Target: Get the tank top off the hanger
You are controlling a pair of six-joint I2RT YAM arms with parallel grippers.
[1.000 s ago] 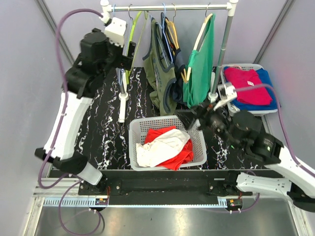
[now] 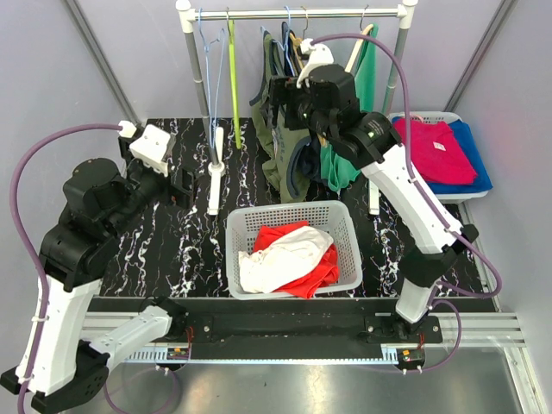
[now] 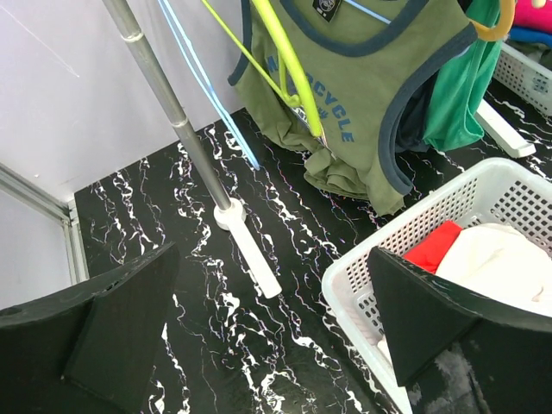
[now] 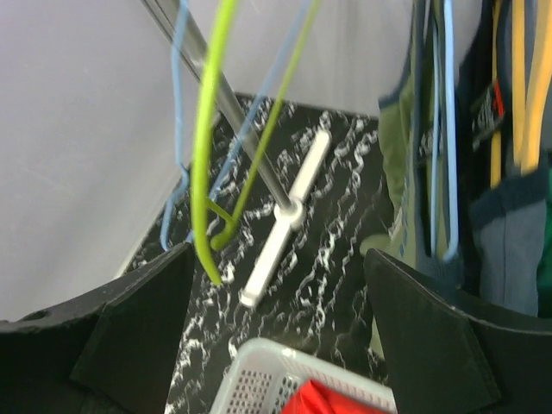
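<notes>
An olive green tank top (image 3: 341, 95) with navy trim hangs on a hanger from the rail (image 2: 259, 15), beside dark and teal garments. My right gripper (image 2: 280, 95) is raised in front of the hanging clothes, open; in the right wrist view a light blue hanger (image 4: 448, 172) and the olive fabric stand to the right and a lime hanger (image 4: 204, 172) near the left finger. My left gripper (image 2: 181, 185) is open and lower at the left, with nothing between its fingers, facing empty hangers and the tank top.
A white basket (image 2: 240, 285) holds red and white cloths below the rail. A second basket with pink and blue clothes (image 2: 435, 151) stands at the back right. The marble surface at left is clear.
My right gripper has risen up and left from near the basket to the hanging clothes. My left gripper has withdrawn down and left from the lime hanger.
</notes>
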